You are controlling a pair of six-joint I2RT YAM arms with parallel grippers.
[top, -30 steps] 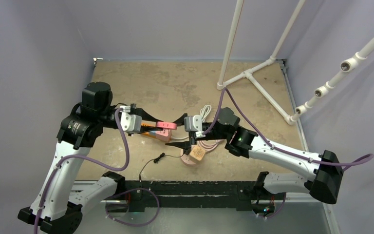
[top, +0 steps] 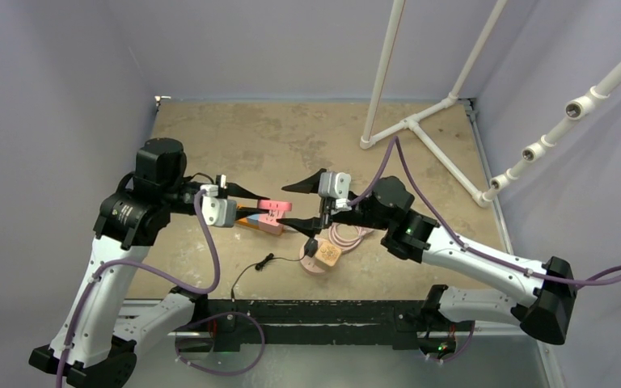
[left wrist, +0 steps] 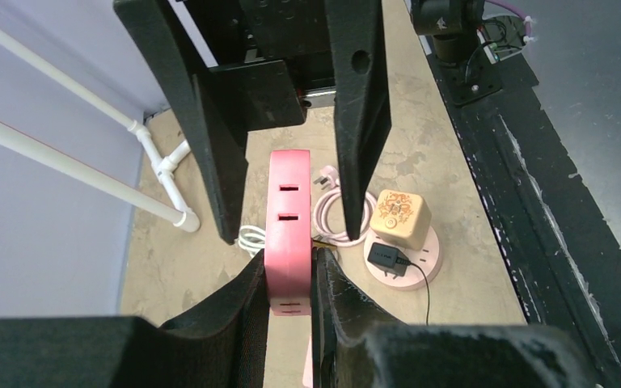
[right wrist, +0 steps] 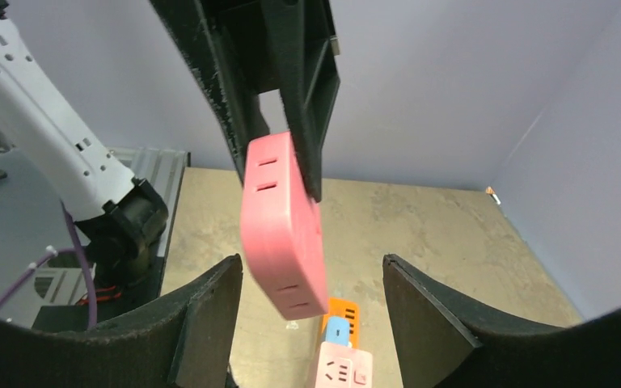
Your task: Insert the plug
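Observation:
A pink socket block is held up by my left gripper, shut on it; in the left wrist view the block stands with slotted face showing. My right gripper is open, its fingers facing that block from the right. In the right wrist view the block is just in front of and between the open fingers. A black plug with cable is on a round pink power strip below.
Orange and pink blocks lie on the board under the left gripper. A tan cube and coiled cables lie nearby. White pipes stand at the back right.
The right gripper has shifted slightly, its upper finger now higher in the top view and the wrist turned a little. The left gripper and pink block have barely moved.

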